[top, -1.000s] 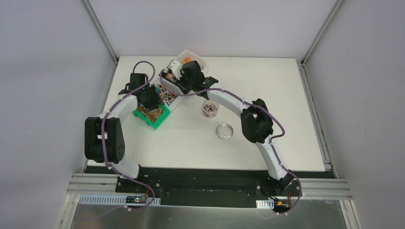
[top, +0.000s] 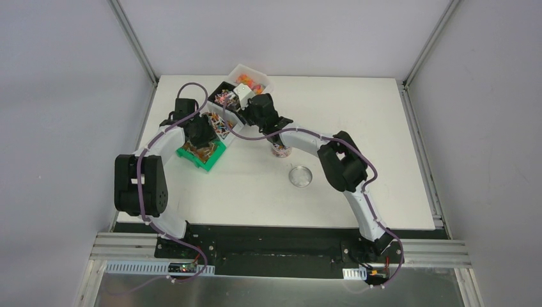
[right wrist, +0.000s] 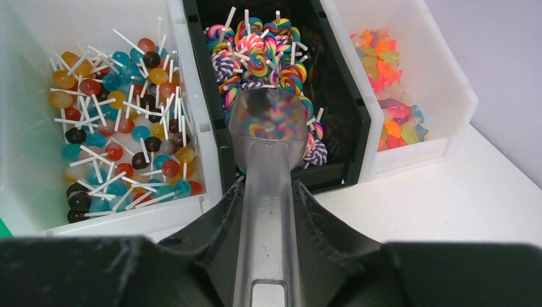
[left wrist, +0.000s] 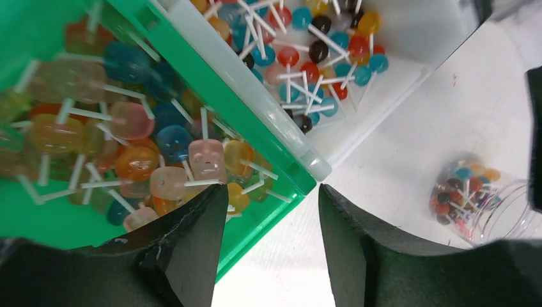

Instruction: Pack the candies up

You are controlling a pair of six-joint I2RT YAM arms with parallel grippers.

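My right gripper is shut on the handle of a clear scoop (right wrist: 267, 211). The scoop's bowl lies over the swirl lollipops (right wrist: 257, 57) in the black bin (right wrist: 339, 83); colours show through it, but whether it holds any I cannot tell. Round lollipops (right wrist: 124, 121) fill much of the white bin (right wrist: 19, 128) to the left. Over the corner of the green bin (left wrist: 252, 230), my left gripper is partly open, its fingers apart with nothing seen between them. Large lollipops (left wrist: 169, 144) lie in that bin. A clear jar (left wrist: 482, 201) holds small round lollipops.
Gummy candies (right wrist: 393, 93) lie in a white bin (right wrist: 441, 64) at the far end of the row. A round clear lid (top: 300, 176) rests on the table (top: 371, 141) near the jar. Table space to the right is clear.
My right gripper has come slightly nearer the front, with the scoop, and now covers part of the jar from above. The far bins have shifted a little left. The left arm has barely moved.
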